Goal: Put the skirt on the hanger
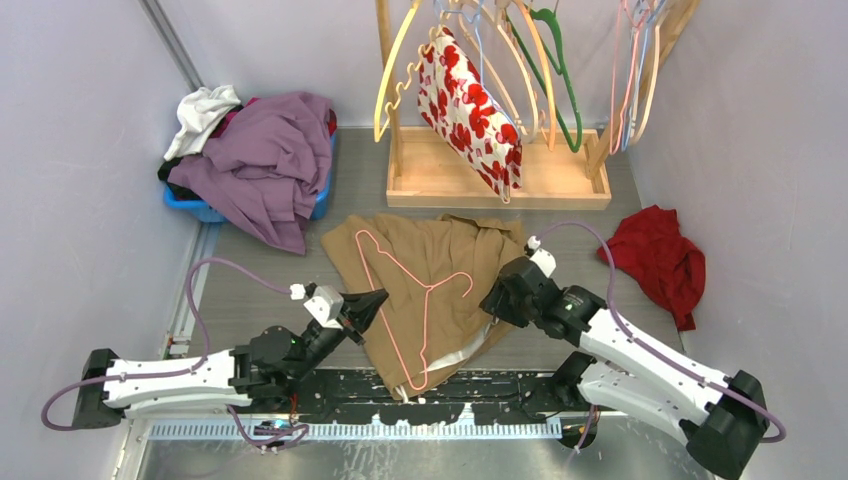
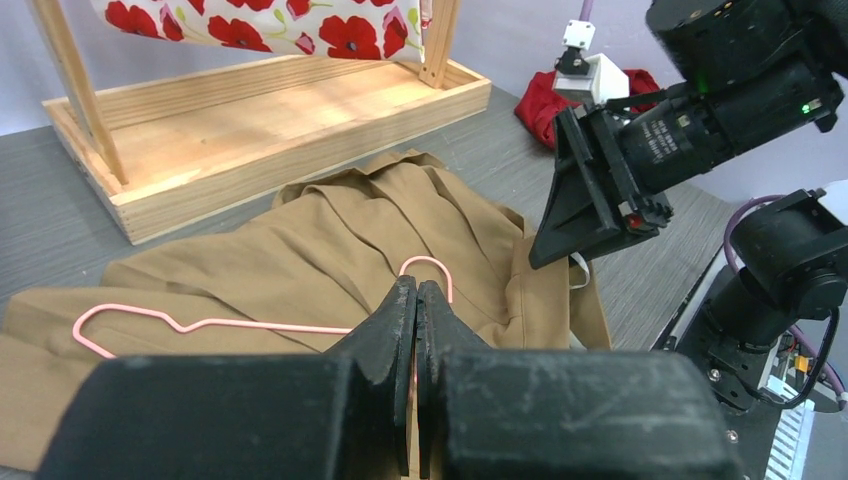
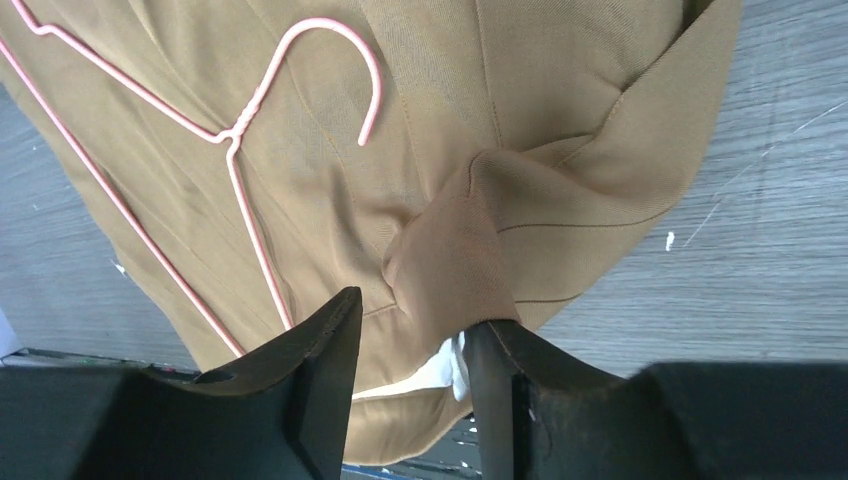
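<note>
A brown skirt point(image 1: 400, 275) lies spread on the floor, its pale lining point(image 1: 460, 353) showing along the near right edge. Across its top rests a pink wire hanger point(image 1: 425, 320), the hook pointing right in the top view. Just above the skirt, left of the hanger's hook, my left gripper point(image 1: 384, 294) is shut; nothing shows between its fingertips. At the skirt's right edge is my right gripper, its fingers parted. One finger point(image 3: 490, 370) meets a raised brown fold and the white lining; the other point(image 3: 335, 350) stands left of them.
Behind the skirt stands a wooden rack point(image 1: 500, 198) with several hangers and a red-flowered garment point(image 1: 468, 110). A blue basket point(image 1: 322, 203) of clothes is at the back left. Dark red cloth point(image 1: 655, 262) lies to the right. Bare floor shows between skirt and basket.
</note>
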